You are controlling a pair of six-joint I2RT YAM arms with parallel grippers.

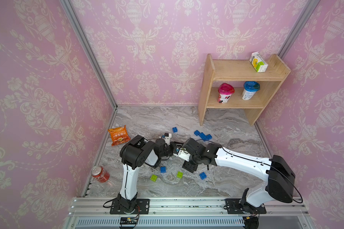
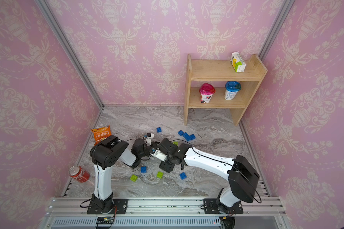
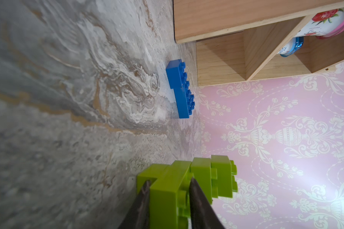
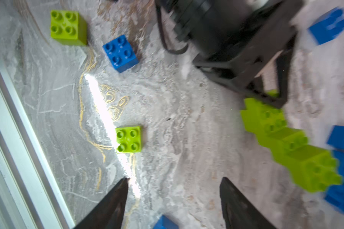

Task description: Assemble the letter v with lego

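Note:
My left gripper is shut on one end of a stepped green brick row (image 3: 168, 187), made of several joined bricks. In the right wrist view that green row (image 4: 286, 141) slants away from the left gripper's fingers. High over the table, my right gripper has its fingers apart and nothing between them. Loose below it lie a green brick (image 4: 128, 139), another green brick (image 4: 68, 27) and a blue brick (image 4: 120, 53). A second blue brick (image 4: 165, 222) peeks in at the bottom edge. Joined blue bricks (image 3: 180, 88) lie on the table beyond the green row.
A wooden shelf (image 1: 240, 103) with cups stands at the back right. An orange snack bag (image 1: 119, 135) and a red can (image 1: 99, 174) are at the left. One blue brick (image 1: 174, 129) lies farther back. The right front table is mostly clear.

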